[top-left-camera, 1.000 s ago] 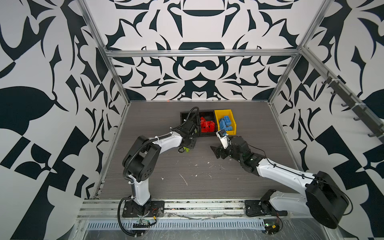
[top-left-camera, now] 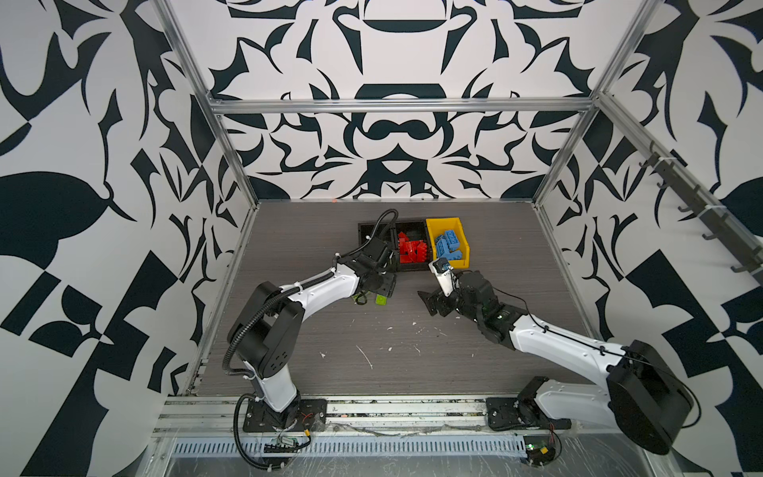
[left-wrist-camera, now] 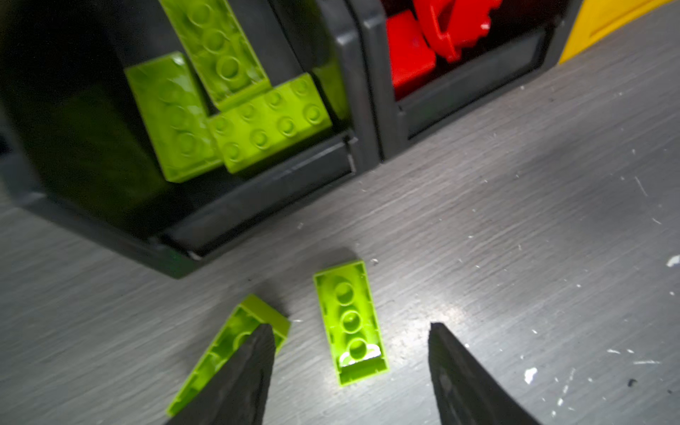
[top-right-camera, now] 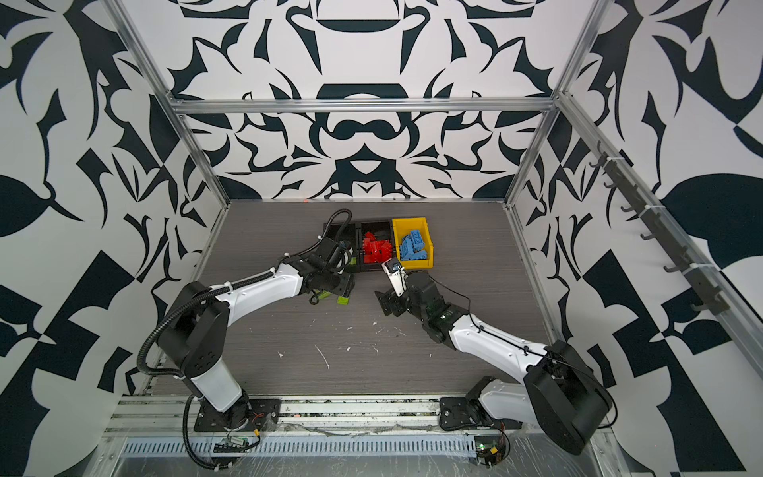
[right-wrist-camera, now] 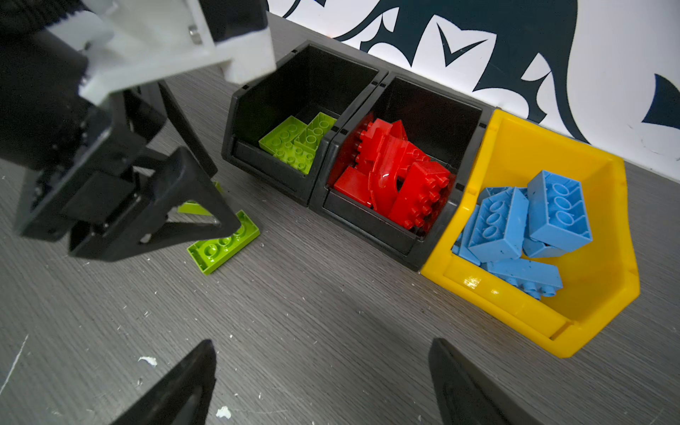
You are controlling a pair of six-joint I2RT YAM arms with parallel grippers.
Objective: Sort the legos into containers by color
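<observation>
My left gripper hangs open over two loose green bricks on the table, one (left-wrist-camera: 352, 297) between and beyond its fingertips in the left wrist view, the other (left-wrist-camera: 212, 361) to the left. Just behind them stands a black bin (right-wrist-camera: 272, 166) with several green bricks (left-wrist-camera: 269, 120) inside. The middle black bin holds red pieces (right-wrist-camera: 386, 170); the yellow container (right-wrist-camera: 602, 283) holds blue bricks (right-wrist-camera: 496, 226). My right gripper stands open over bare table, right of the green bricks, with nothing between its fingers.
The three containers form a row at the back. The front of the table (top-left-camera: 373, 365) is clear apart from scuffs or small flecks, as are both sides. Patterned walls enclose the table.
My left arm has shifted slightly since about a second ago. My right arm looks unmoved.
</observation>
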